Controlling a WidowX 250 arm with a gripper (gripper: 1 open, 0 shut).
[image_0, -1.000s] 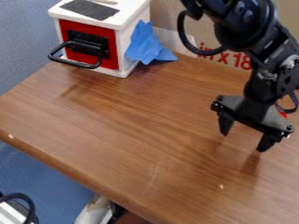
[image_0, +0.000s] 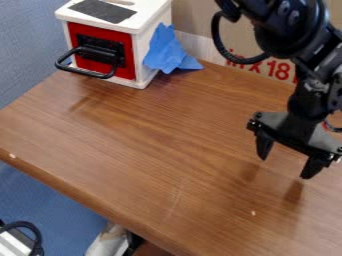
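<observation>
My black gripper (image_0: 285, 160) hangs low over the right side of the wooden table, its two fingers spread apart and pointing down, with nothing seen between them. Its shadow falls on the bare wood below it.
At the back left stands a white and red toy box (image_0: 115, 36) with a black handle, a blue cloth (image_0: 170, 55) beside it. A cardboard panel with red print (image_0: 274, 70) is behind the arm. Most of the tabletop is clear; its left edge runs diagonally.
The arm and gripper have shifted a little to the right over the last second. The other things have not moved.
</observation>
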